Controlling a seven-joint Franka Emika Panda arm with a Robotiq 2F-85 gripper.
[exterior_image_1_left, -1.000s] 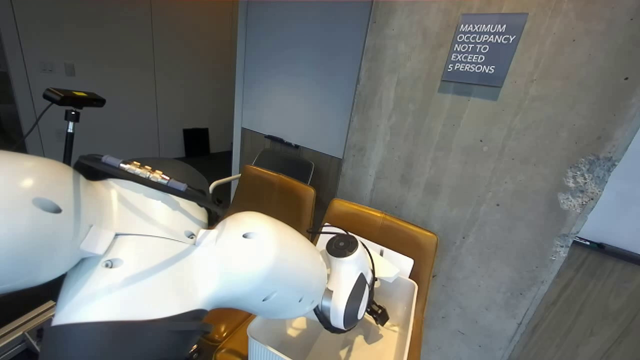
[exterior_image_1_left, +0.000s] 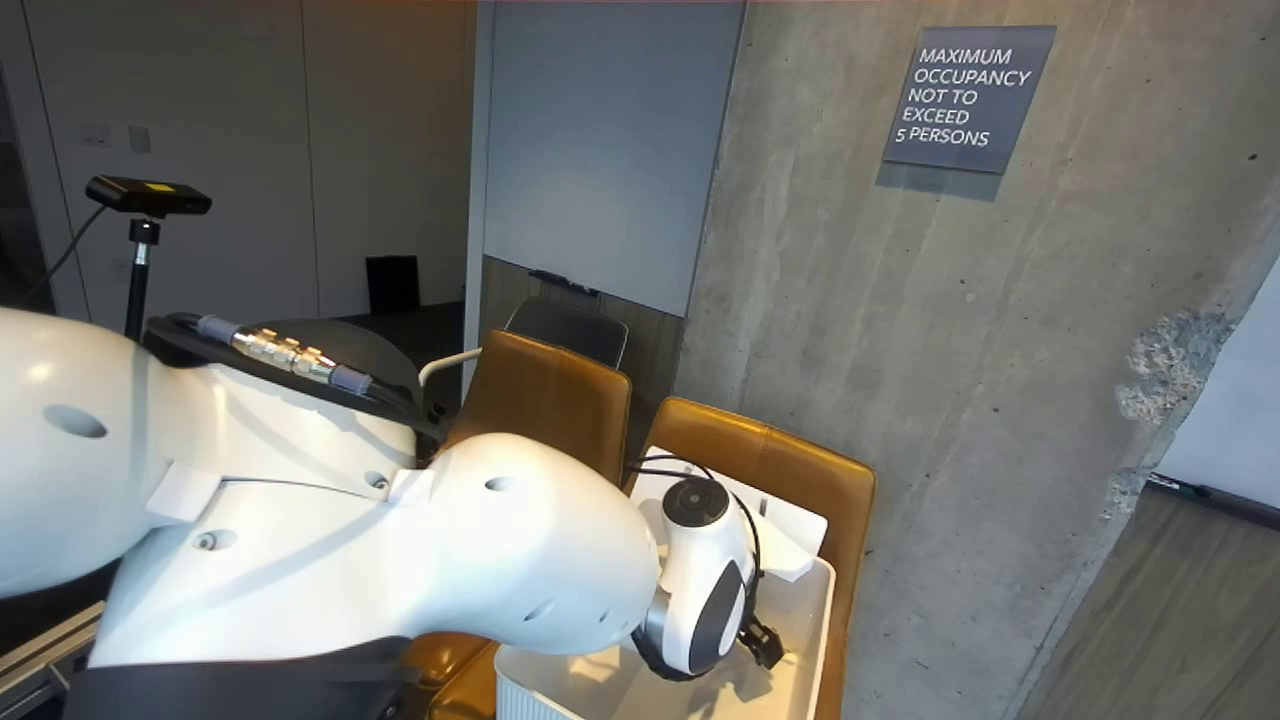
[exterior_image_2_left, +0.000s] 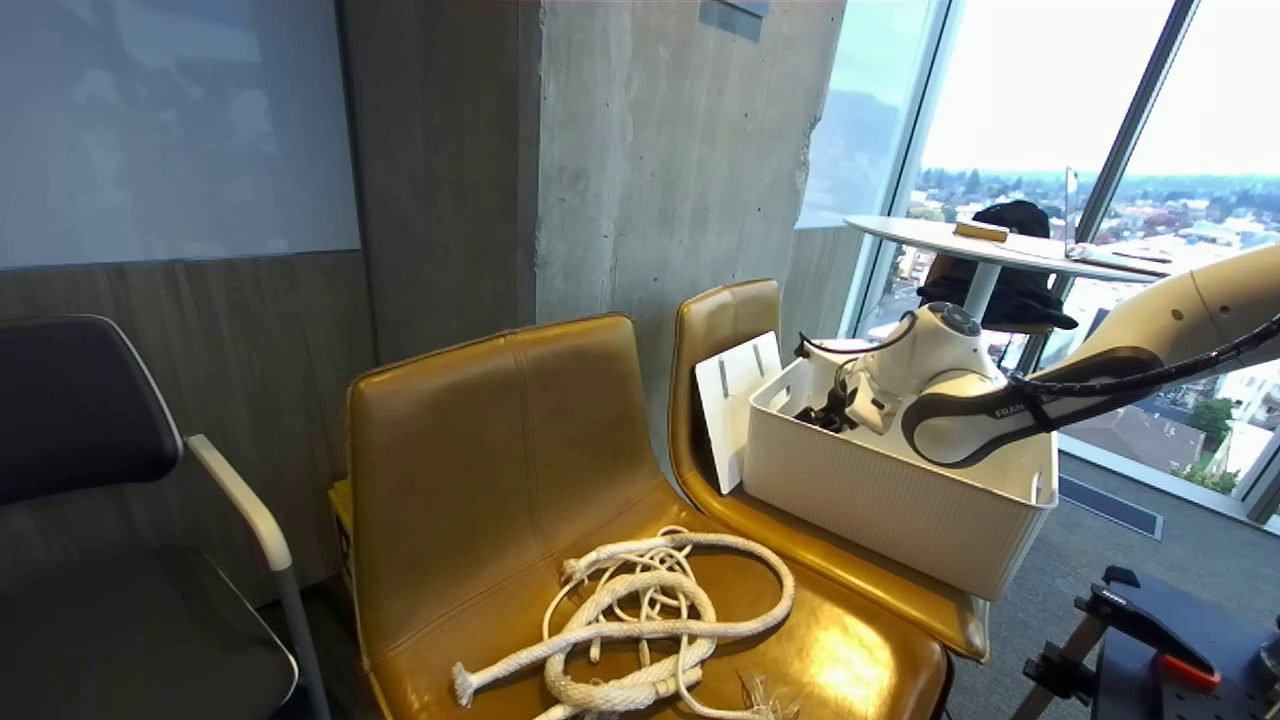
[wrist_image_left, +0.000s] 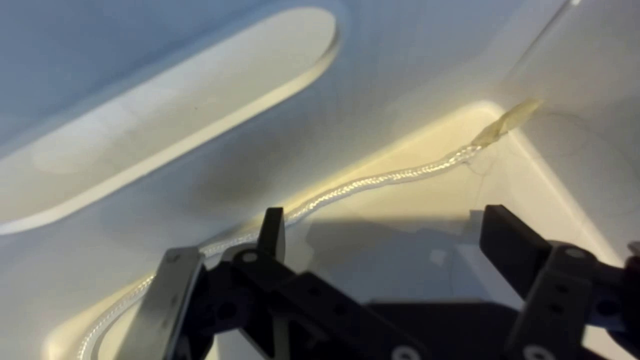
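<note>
Inside the white bin (exterior_image_2_left: 882, 510), my gripper points down with its fingers apart and nothing between its fingers. In the wrist view a thin whitish rope (wrist_image_left: 360, 185) runs along the bin floor by the wall, its yellowish taped end (wrist_image_left: 510, 123) in the far corner. Its other stretch curves to the lower left, partly hidden behind the left finger (wrist_image_left: 273, 234). The right finger (wrist_image_left: 510, 246) stands clear of the rope over bare floor. From outside, the bin's wall hides the rope.
The bin sits on a tan chair, a white lid-like panel (exterior_image_2_left: 735, 402) propped beside it against the backrest. Thick white rope (exterior_image_2_left: 648, 624) lies coiled on the neighbouring tan chair (exterior_image_2_left: 516, 456). An oblong handle slot (wrist_image_left: 180, 114) pierces the bin wall near my gripper.
My arm and gripper have shifted slightly down and to the right in exterior view 1, sitting a little deeper in the bin. The bin and chairs have stayed put.
</note>
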